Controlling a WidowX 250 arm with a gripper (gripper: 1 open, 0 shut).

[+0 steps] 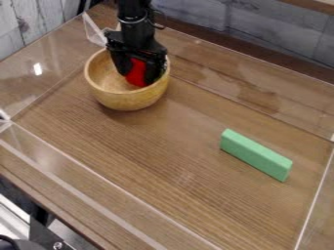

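Note:
A tan bowl [119, 99] sits at the upper left of the wooden table [156, 186]. My black gripper [133, 61] reaches down into it from the top, over a red object [139, 72] inside. The fingers are dark and small here, so I cannot tell whether they are open, shut or holding the red object. Part of the bowl's contents is hidden by the gripper.
A green bar [256, 154] lies apart at the right. Something pale and clear stands behind the bowl's left side. The middle and front of the table are clear.

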